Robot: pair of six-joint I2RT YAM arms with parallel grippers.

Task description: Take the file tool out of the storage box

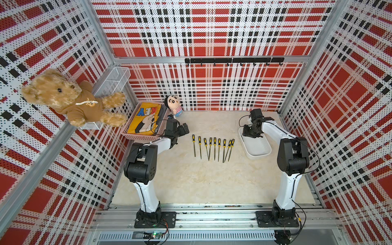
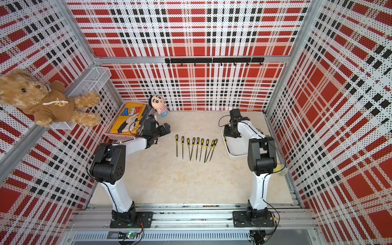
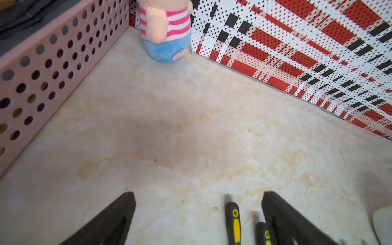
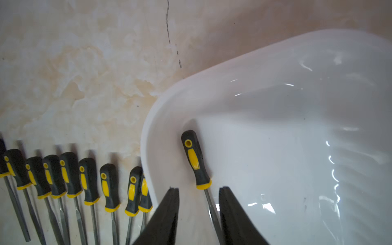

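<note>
In the right wrist view a file [image 4: 194,159] with a black and yellow handle lies inside the white box [image 4: 285,143], near its left wall. My right gripper is over the box, just past the handle along the shaft, open and empty. Several similar tools [image 1: 214,140] lie in a row on the table, left of the box. My left gripper is open above the table between the pink basket and the row, with nothing visible between its fingers.
A pink basket [image 3: 49,69] with a yellow cloth stands at the back left, a plush doll [image 1: 173,104] beside it. A teddy bear [image 1: 73,98] sits high on the left. The front of the table is clear.
</note>
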